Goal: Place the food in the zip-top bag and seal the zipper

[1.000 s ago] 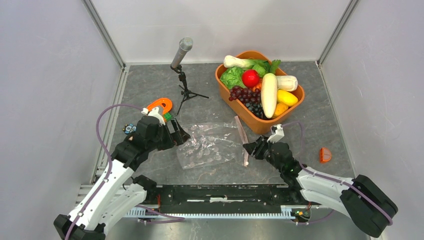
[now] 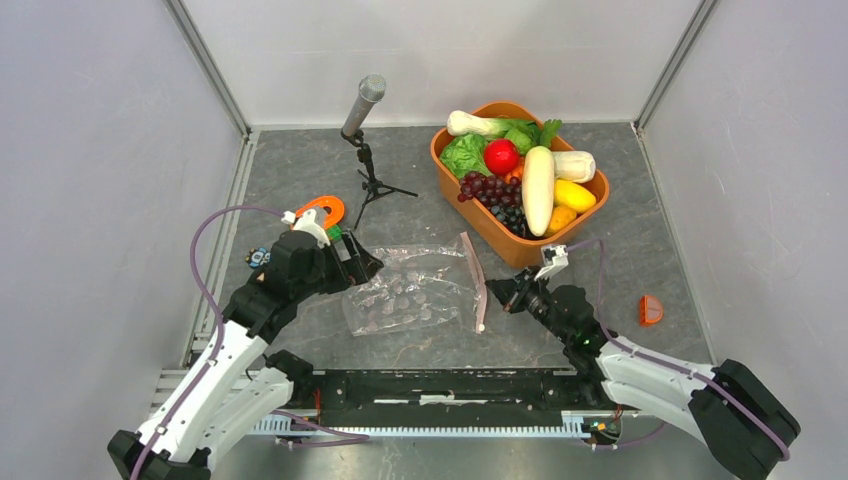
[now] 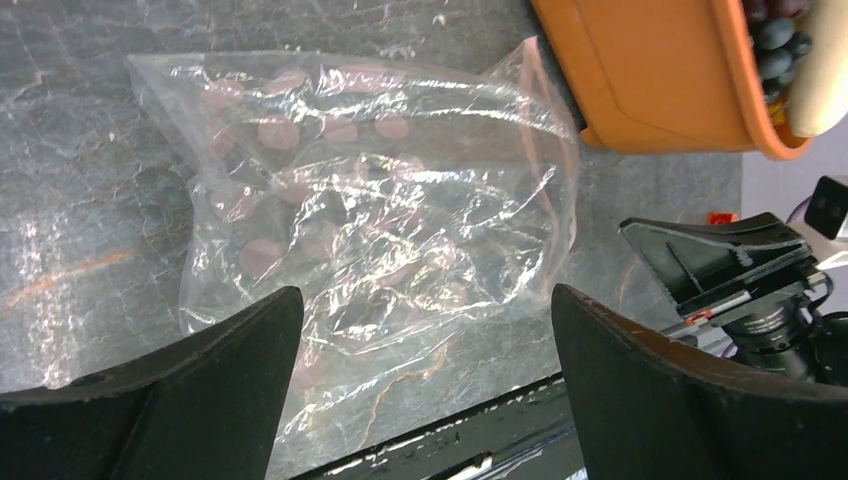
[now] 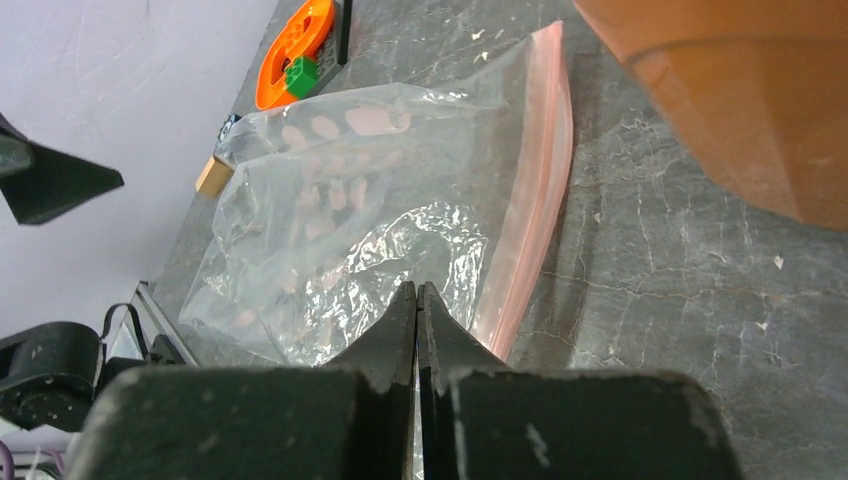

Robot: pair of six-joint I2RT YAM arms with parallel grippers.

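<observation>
A clear zip-top bag (image 2: 410,290) lies flat and empty on the grey mat, its pink zipper edge (image 4: 540,190) facing right. My right gripper is shut with nothing between its fingertips, and the zipper edge runs outside them, to their right in the right wrist view. From above, this gripper (image 2: 492,288) sits at the bag's right side. Over the bag's left end, my left gripper stands wide open and empty. Toy food, including a white squash (image 2: 538,190), a tomato (image 2: 501,156) and grapes (image 2: 480,188), fills an orange basket.
The orange basket (image 3: 640,80) stands close behind the bag's right corner. A microphone on a stand (image 2: 370,175) rises behind the bag. An orange ring (image 2: 328,208) lies at left, and an orange piece (image 2: 651,310) at far right. Bare mat surrounds that piece.
My right gripper has gone from open around the zipper edge to shut beside it. Its fingers missed the zipper edge as they came together, and caught no part of the bag. The bag has slid slightly left in the top view.
</observation>
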